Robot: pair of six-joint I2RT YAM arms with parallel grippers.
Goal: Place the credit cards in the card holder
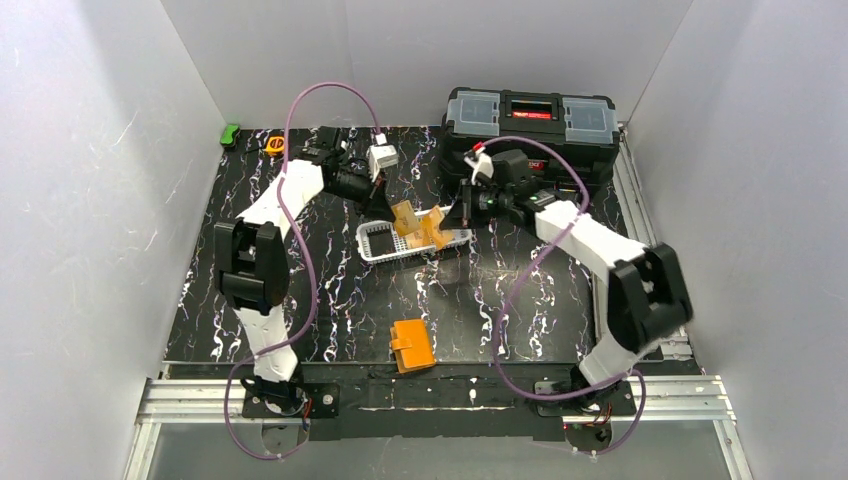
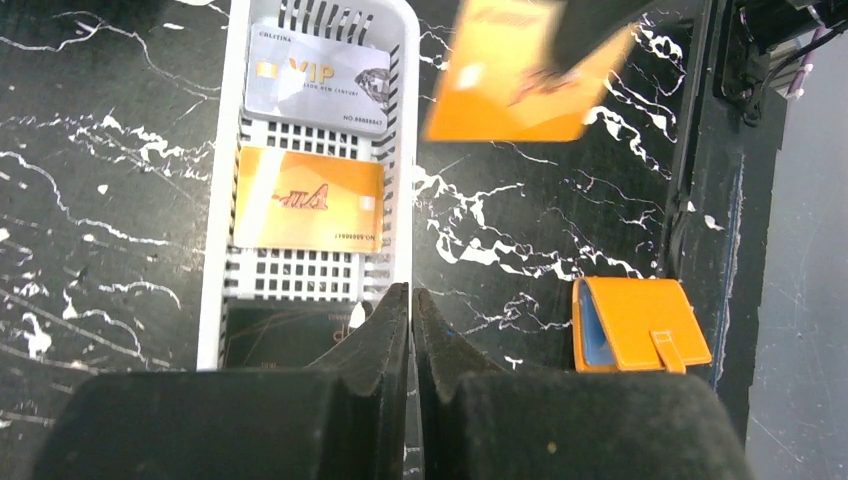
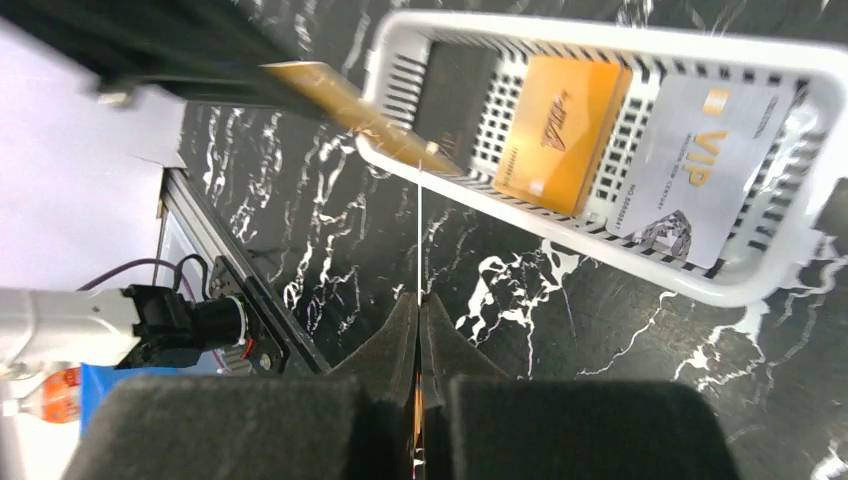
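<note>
My left gripper [image 1: 388, 214] is shut on a yellow card [image 1: 404, 218], which shows in the right wrist view [image 3: 350, 105]. My right gripper [image 1: 446, 222] is shut on another yellow card [image 1: 436, 228], seen at the upper right of the left wrist view [image 2: 500, 90] and edge-on in its own. Both hang over the white basket [image 1: 365, 250], where a silver VIP card [image 2: 315, 80], an orange card [image 2: 305, 195] and a dark card [image 2: 280, 335] lie. The orange card holder [image 1: 412, 345] [image 2: 635, 320] lies at the front, its flap visible.
A black toolbox [image 1: 530, 135] fills the back right. Small green [image 1: 229, 137] and orange [image 1: 274, 145] objects sit at the back left. Bare marble table [image 1: 480, 320] surrounds the holder and the basket.
</note>
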